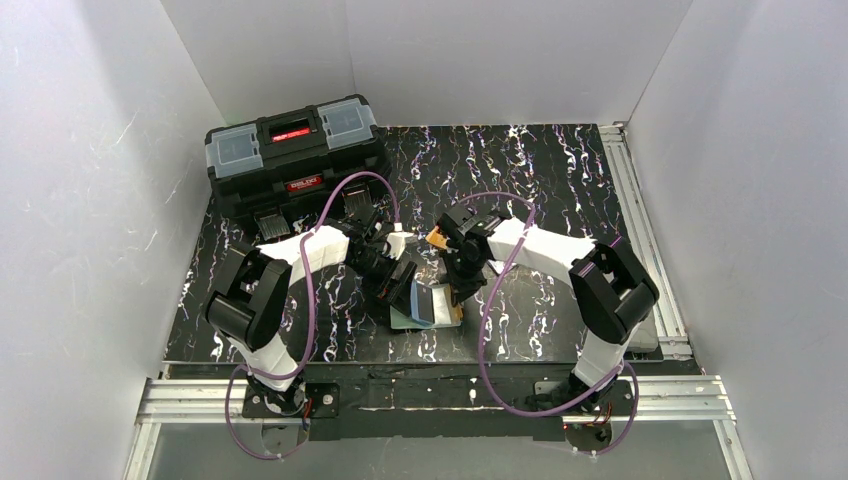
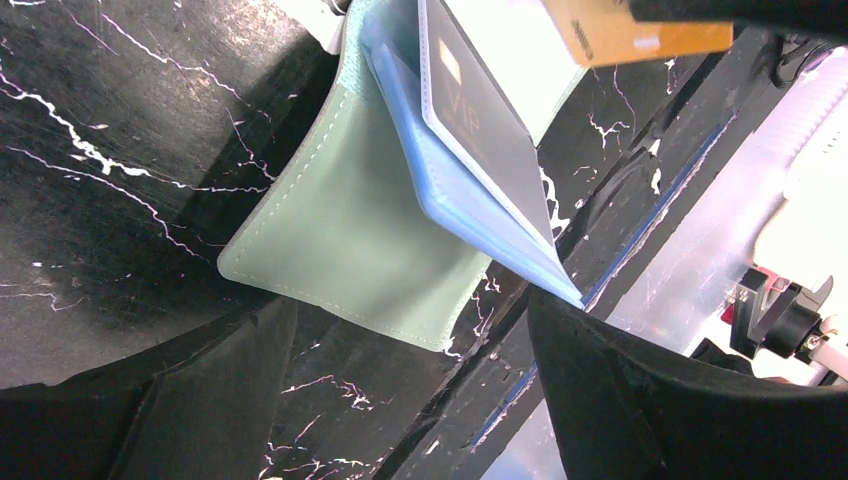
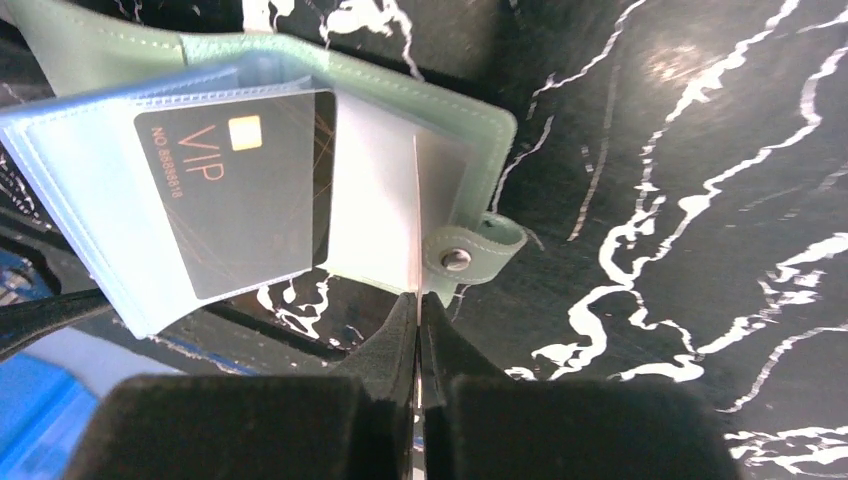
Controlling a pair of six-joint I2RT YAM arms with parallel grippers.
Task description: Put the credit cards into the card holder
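Observation:
The pale green card holder (image 1: 403, 320) lies opened at the front middle of the table. Its light blue sleeve (image 2: 440, 190) stands partly raised, with a dark VIP card (image 3: 240, 190) in it. My left gripper is open over the holder's left side; the sleeve's corner comes close to one of its fingers, and nothing is clamped. Above the white inner page, my right gripper is shut on an orange card, which appears edge-on as a thin line in the right wrist view. Whether the card's lower edge touches the page, I cannot tell.
Another orange card (image 1: 436, 238) lies behind the right gripper, and a white piece (image 1: 496, 267) shows beneath the right arm. The holder's snap strap (image 3: 475, 248) sticks out at its edge. A black toolbox (image 1: 290, 150) fills the back left. The back right table is clear.

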